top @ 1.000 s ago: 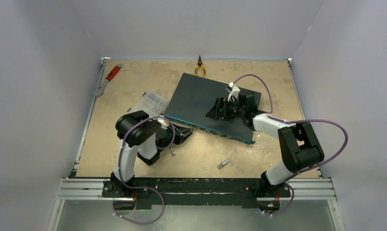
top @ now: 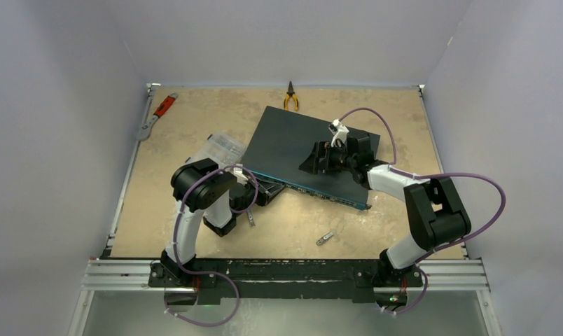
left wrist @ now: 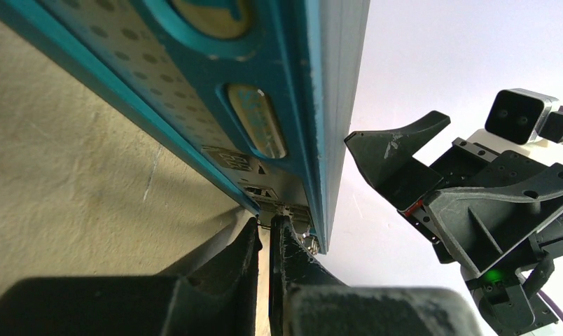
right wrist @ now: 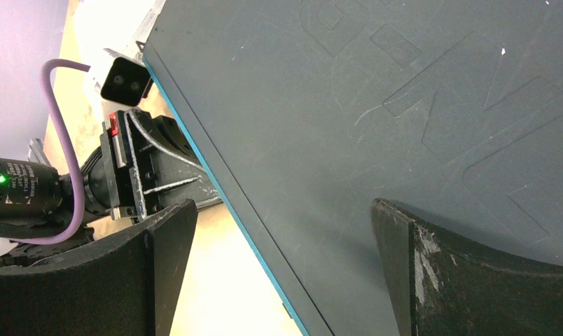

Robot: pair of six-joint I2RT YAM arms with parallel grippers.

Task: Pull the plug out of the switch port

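Note:
The switch (top: 300, 140) is a flat dark-grey box lying angled on the table, its blue front edge towards me. In the left wrist view its blue front panel (left wrist: 146, 77) runs down to a small metallic port area (left wrist: 296, 215). My left gripper has its black fingertips right at that spot, a narrow gap between them. Whether a plug sits in the port or between the tips is too small and covered to tell. Over the switch's top stands my right gripper, wide open with nothing between its fingers.
A clear plastic case (top: 223, 148) stands close by the switch's left side. Yellow-handled pliers (top: 290, 98) lie behind it, a red-handled tool (top: 160, 113) at the far left. A small metal piece (top: 325, 238) rests in front, with bare table around it.
My left gripper has shifted slightly right and away from me, closer against the switch's front edge. The right arm and the switch have stayed put.

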